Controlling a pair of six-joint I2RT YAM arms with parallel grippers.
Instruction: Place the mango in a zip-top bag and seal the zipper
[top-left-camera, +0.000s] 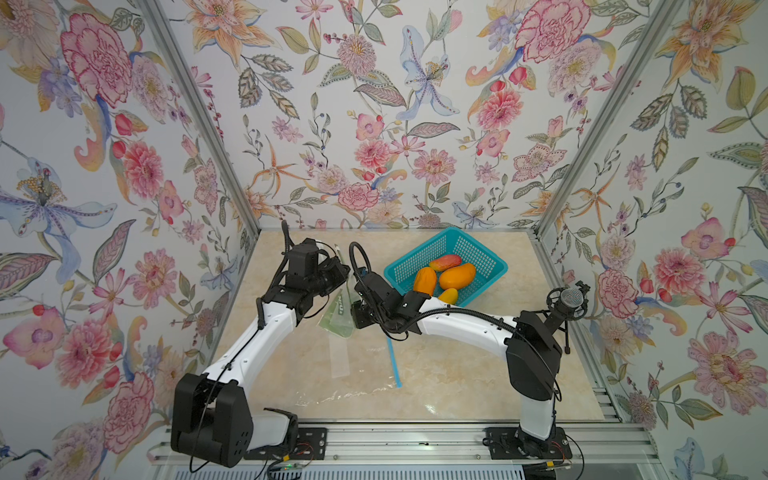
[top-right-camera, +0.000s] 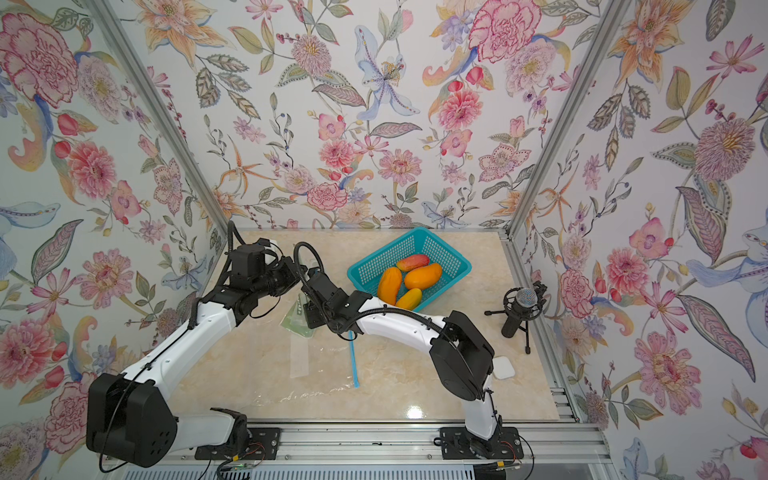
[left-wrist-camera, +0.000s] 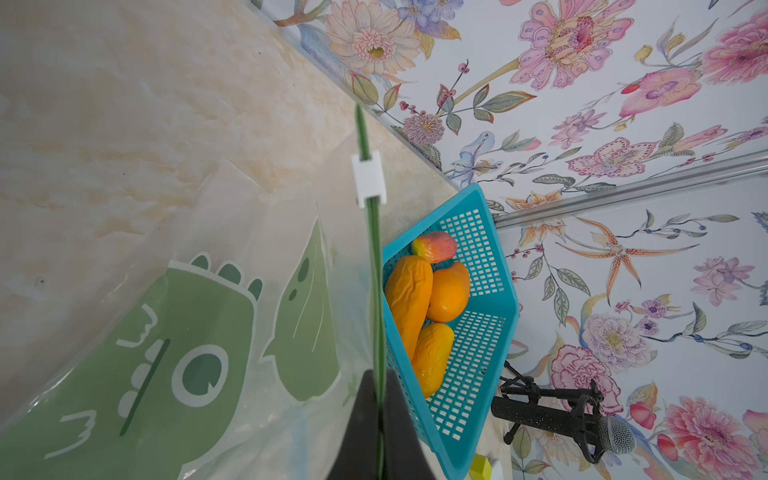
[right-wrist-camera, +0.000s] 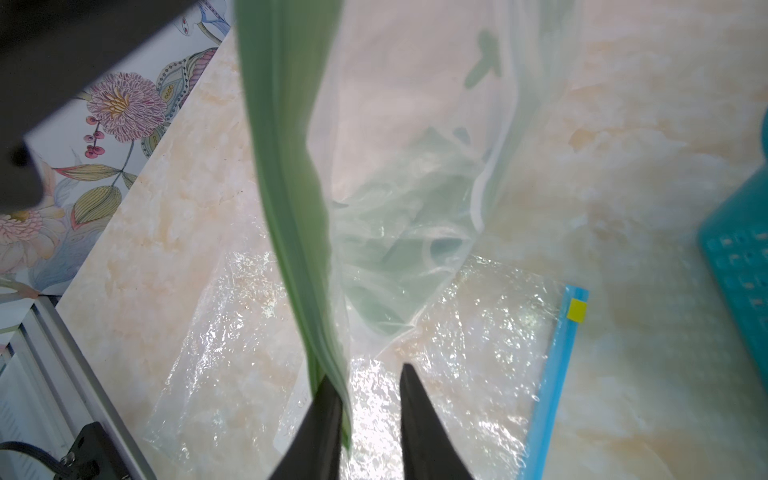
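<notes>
A clear bag with green printed figures hangs upright between the arms. Its green zipper edge carries a white slider. My left gripper is shut with that edge between its fingers, the slider end reaching free beyond them. My right gripper stands part open at the other end. There the green edge comes down against one finger, and a gap separates the two fingers. Mangoes, among them an orange one and a yellow one, lie in the blue basket. No mango shows in the bag.
A second clear bag with a blue zip strip lies flat on the table below the grippers. A small black tripod stands at the right. The table's right front is mostly clear.
</notes>
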